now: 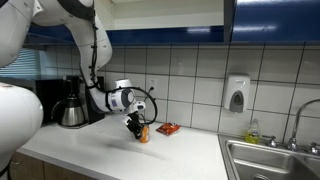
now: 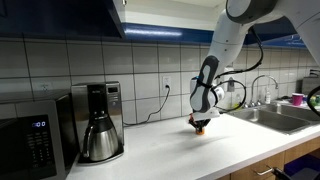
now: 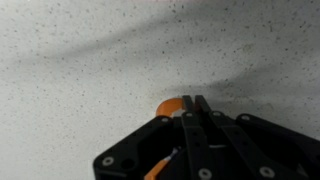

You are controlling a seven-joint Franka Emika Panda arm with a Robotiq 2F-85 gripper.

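On the counter stands a small orange object [image 1: 145, 137], which the wrist view shows as an orange rounded shape [image 3: 168, 107] partly covered by the gripper. Right beside it, low over the counter, is my gripper [image 1: 137, 130]. In the wrist view its dark fingertips are together over the orange object's edge, with nothing showing between them. Whether they touch it cannot be told. From the other side, the orange object [image 2: 200, 131] shows just below the arm's white wrist.
A red packet [image 1: 168, 128] lies near the back wall. The steel sink [image 1: 265, 160] is at the right, a metal jug [image 2: 100, 136] and microwave [image 2: 38, 132] at the other end. Bare counter [image 1: 95, 148] stretches in front of the arm.
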